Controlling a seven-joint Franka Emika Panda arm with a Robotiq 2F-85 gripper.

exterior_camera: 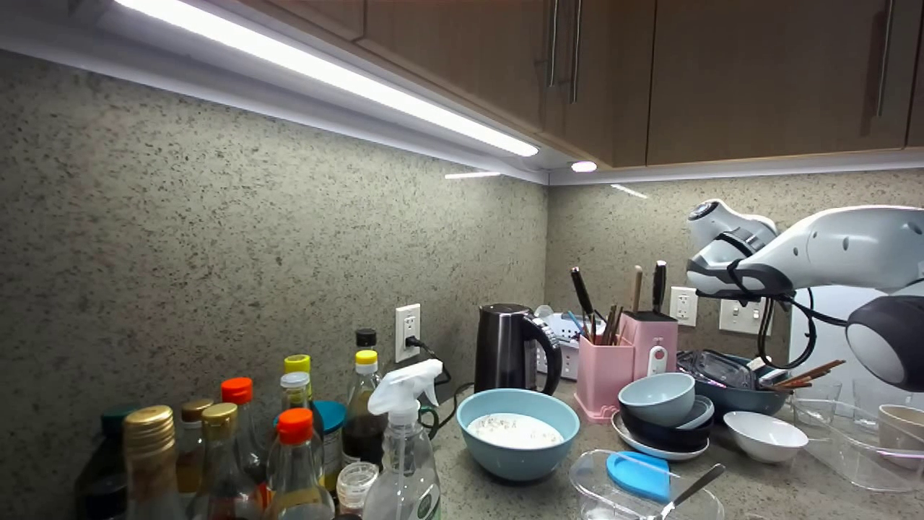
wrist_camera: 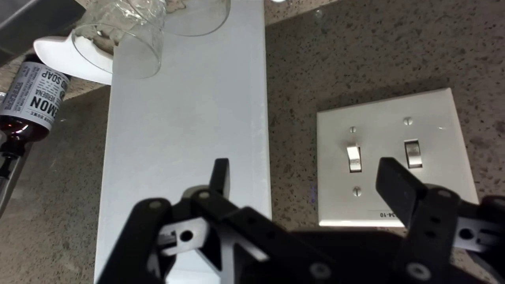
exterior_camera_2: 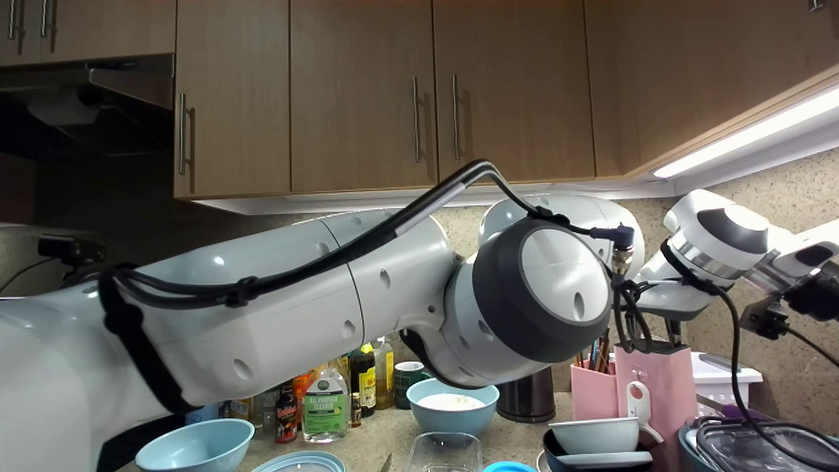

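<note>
In the wrist view my gripper is open, its two dark fingers well apart and nothing between them. Beyond the fingertips, on the speckled wall, is a white double switch plate [wrist_camera: 338, 142]. Its left toggle [wrist_camera: 354, 158] lies ahead of the gap between the fingers, while the right toggle [wrist_camera: 413, 154] appears just above the right finger. No contact with either toggle can be made out. The same plate [exterior_camera: 734, 316] shows partly behind the arm in exterior view 1. Neither exterior view shows the fingertips clearly.
A white upright panel [wrist_camera: 189, 109] stands left of the plate, near clear glasses [wrist_camera: 142, 52] and a soap bottle [wrist_camera: 35, 97]. Below the arm are a pink knife block [exterior_camera: 650, 342], stacked bowls [exterior_camera: 658, 399] and a dark basin [exterior_camera: 753, 399]. The under-cabinet light [exterior_camera: 346, 78] is lit.
</note>
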